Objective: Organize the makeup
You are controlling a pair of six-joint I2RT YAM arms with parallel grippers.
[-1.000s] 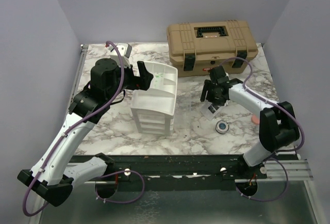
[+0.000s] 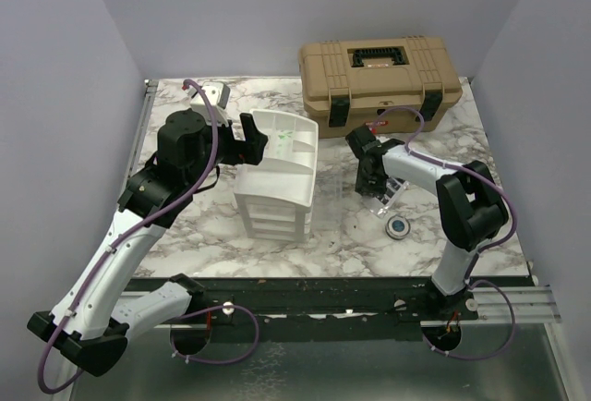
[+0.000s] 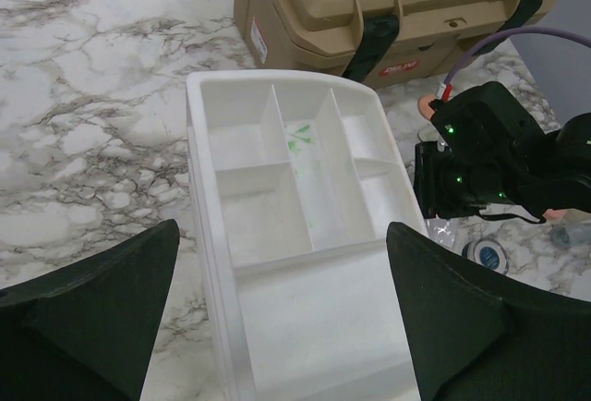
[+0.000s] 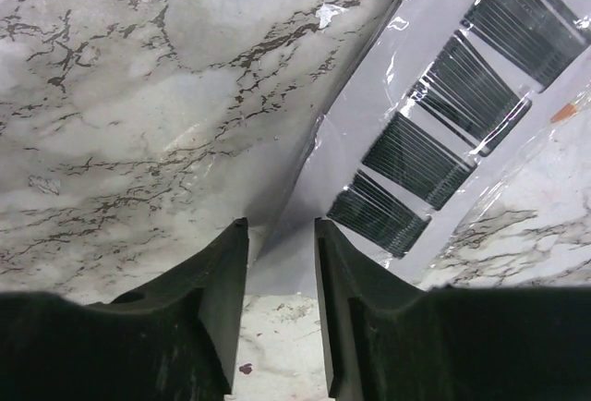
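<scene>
A white organizer point(image 2: 274, 188) with open compartments on top stands centre-left. My left gripper point(image 2: 251, 138) hangs over its upper left part, open; in the left wrist view its fingers frame the mostly empty compartments point(image 3: 249, 216). A clear flat package with dark lash-like strips point(image 4: 416, 161) lies on the marble at the right. My right gripper is low at one end of it, fingers a little apart, the package's edge between or just under the tips; whether it grips is unclear. A round jar point(image 2: 397, 227) lies nearer the front.
A tan case point(image 2: 379, 87) stands along the back right, behind the right arm. A clear panel point(image 2: 328, 207) is beside the organizer's right side. The marble in front of the jar and at far left is largely free.
My right gripper has moved leftward and down onto the package's end, its fingers closer together. My left arm has shifted very slightly.
</scene>
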